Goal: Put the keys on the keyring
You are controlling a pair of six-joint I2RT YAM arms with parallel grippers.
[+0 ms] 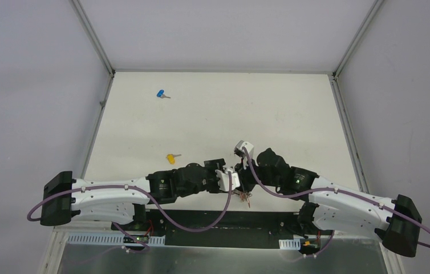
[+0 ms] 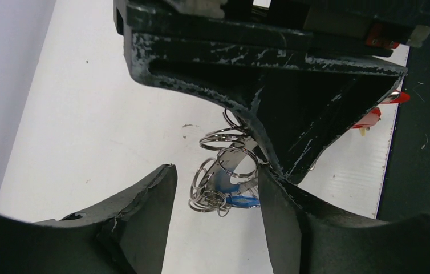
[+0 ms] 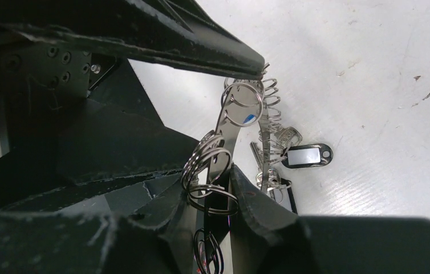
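The metal keyring strip with many steel rings point(image 3: 242, 105) rises from between the fingers of my right gripper in the right wrist view. My left gripper stands open, its fingers either side of a cluster of rings, with a dark part of the other gripper close above. Keys with black tags point(image 3: 307, 155) hang or lie beside the strip, and red tags point(image 2: 366, 119) show behind. A yellow-tagged key point(image 1: 171, 158) and a blue-tagged key point(image 1: 161, 94) lie apart on the table.
The back and middle of the white table point(image 1: 218, 114) are clear but for the blue-tagged and yellow-tagged keys. Both arms meet at the front centre, close to the dark front edge point(image 1: 218, 225).
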